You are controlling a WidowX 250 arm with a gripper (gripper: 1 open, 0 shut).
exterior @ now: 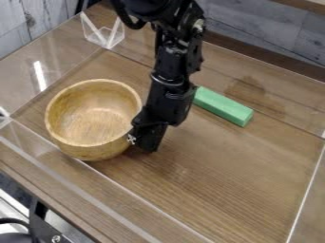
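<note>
The black arm reaches down from the top centre to my gripper (146, 133), which is low over the wooden table, right against the right rim of a large tan bowl (91, 109). The gripper looks closed, though its dark fingertips are hard to make out, and nothing shows held in it.
A green block (219, 105) lies to the right, behind the gripper. The table (222, 180) is otherwise clear at the front and right. A dark cable runs at the bottom left corner.
</note>
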